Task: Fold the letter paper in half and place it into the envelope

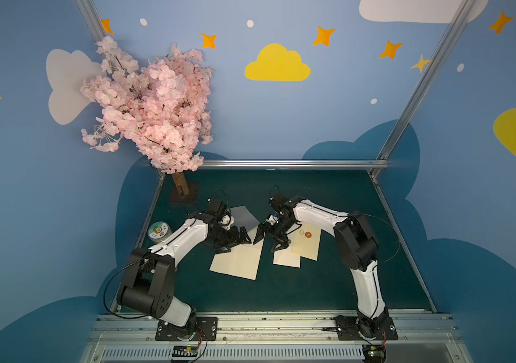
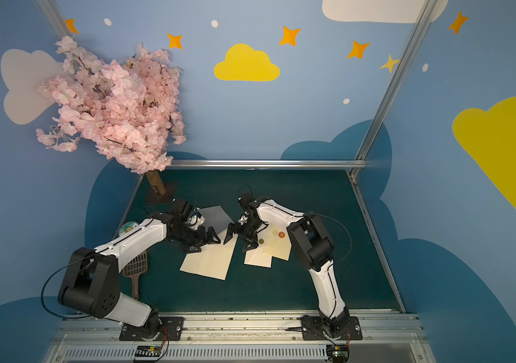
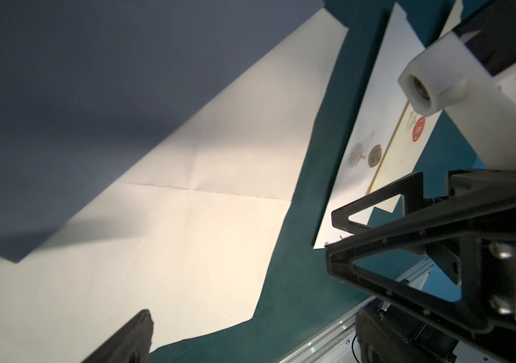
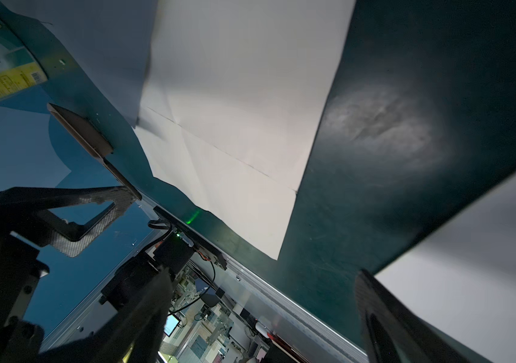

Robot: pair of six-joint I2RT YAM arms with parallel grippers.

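A cream sheet of paper (image 1: 233,265) lies flat on the table, a faint crease running across it in both wrist views. Over its far left part lies a dark grey sheet (image 3: 100,96). My left gripper (image 1: 236,243) is above these sheets, open and empty. Facing it near the cream sheet's right edge, my right gripper (image 1: 268,240) is open too, with nothing between its fingers. Right of the sheets lie two overlapping envelope-like pieces: a white one (image 1: 286,259) with tree-like marks and a cream one (image 1: 310,249) with a red seal. The right arm partly covers them.
At the left are a lidded tub (image 1: 159,231) and a brown slotted scoop (image 2: 135,266). A pink blossom tree (image 1: 161,103) stands at the back left. Green table (image 1: 342,290) is bare at the front right. My two grippers are close together.
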